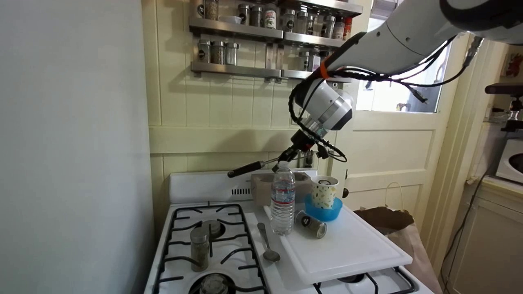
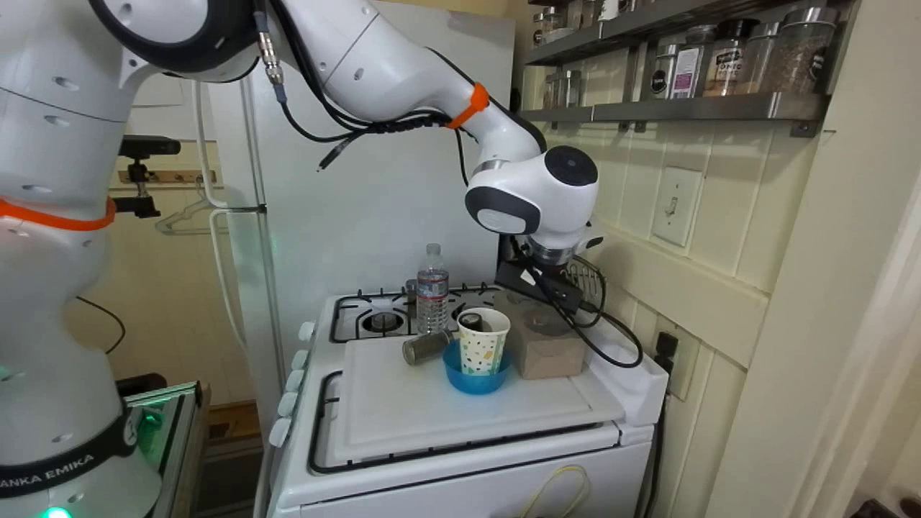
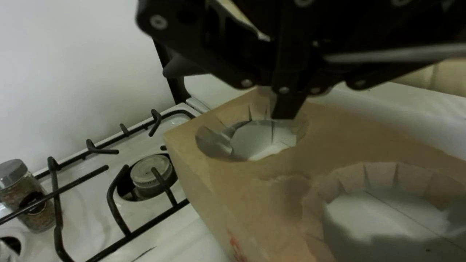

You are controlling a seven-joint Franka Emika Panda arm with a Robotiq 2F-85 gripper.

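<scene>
A potato masher with a black handle (image 1: 246, 169) and a thin metal shaft is clamped crosswise in my gripper (image 1: 285, 157), above the cardboard box. Its wire loops (image 2: 585, 278) show near the wall in exterior view 2. In the wrist view, the dark fingers (image 3: 288, 104) appear over the box, with the blurred metal shaft (image 3: 393, 55) to their right. The brown box (image 3: 262, 192) has two round cut-out holes in its top. Part of the gripper's grip is hidden behind the bottle in exterior view 1.
Close by stand a water bottle (image 1: 282, 206) and a patterned cup (image 1: 324, 191) in a blue bowl (image 1: 329, 211). A jar (image 1: 311, 224) lies on the white board (image 1: 353, 245). Left of it are a spoon (image 1: 268, 245) and an upright jar (image 1: 199, 250) on the stove.
</scene>
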